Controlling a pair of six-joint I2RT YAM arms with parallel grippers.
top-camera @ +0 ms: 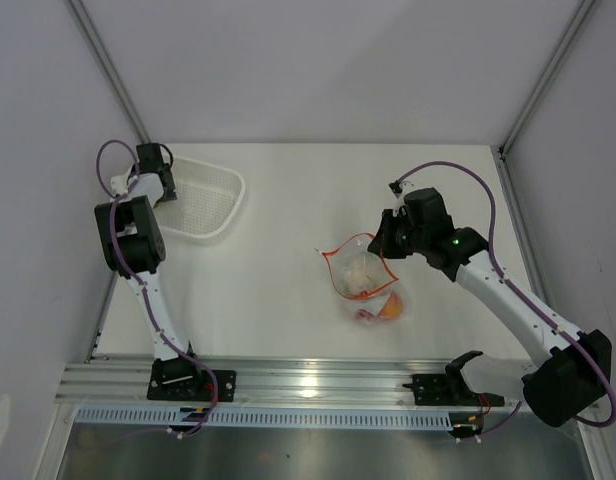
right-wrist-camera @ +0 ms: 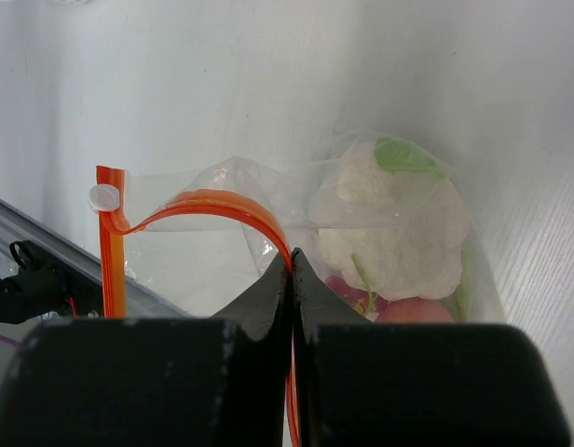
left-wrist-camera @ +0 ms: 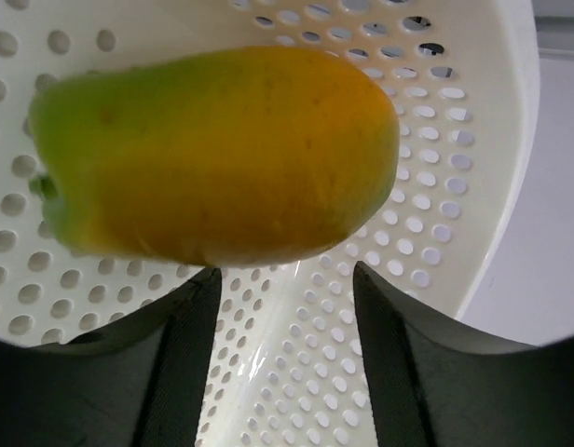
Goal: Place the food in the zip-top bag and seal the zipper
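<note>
In the left wrist view a yellow-green papaya-like fruit (left-wrist-camera: 212,149) lies in the white perforated basket (top-camera: 213,205), just beyond the part-open fingers of my left gripper, with nothing seen between them. From above, that gripper is over the basket's left end, mostly hiding the fruit. My right gripper is shut on the orange-edged rim of the zip bag (top-camera: 358,270). Inside the clear bag are a pale cauliflower-like item (right-wrist-camera: 389,242), some green leaf and reddish items (right-wrist-camera: 413,309).
The middle of the white table (top-camera: 278,210) between basket and bag is clear. Metal rails (top-camera: 308,368) run along the table's edges, with walls beyond at the sides and back.
</note>
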